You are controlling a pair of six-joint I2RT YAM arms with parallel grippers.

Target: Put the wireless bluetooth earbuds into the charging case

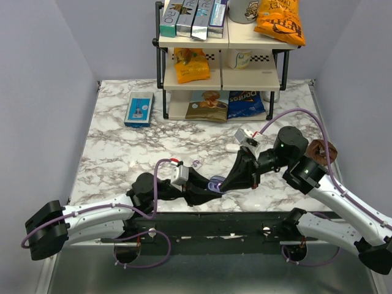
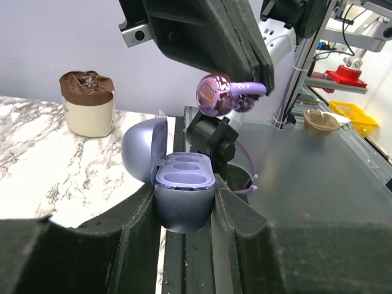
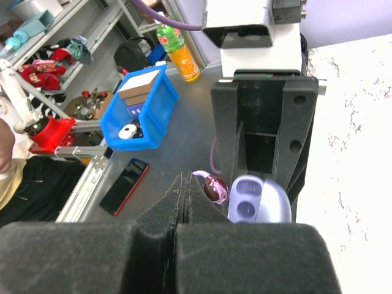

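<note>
The purple charging case (image 2: 185, 184) stands with its lid up, my left gripper (image 1: 212, 192) shut around its base. Its hollows (image 2: 185, 165) look empty. A shiny purple earbud (image 2: 215, 93) sits at the tip of my right gripper (image 1: 223, 187), which is shut, seemingly on the earbud's pale stem. From the left wrist view, that earbud is above and to the right of the case, apart from it. In the right wrist view the earbud (image 3: 215, 189) shows just left of the case (image 3: 248, 199). Another small purple item (image 1: 196, 164), perhaps the second earbud, lies on the marble table.
The table front edge (image 1: 202, 214) runs below both grippers. At the back stands a shelf (image 1: 254, 76) with snack bags. A blue box (image 1: 139, 109) lies at the back left and a brown-lined bin (image 1: 321, 152) stands at the right. Mid-table is mostly clear.
</note>
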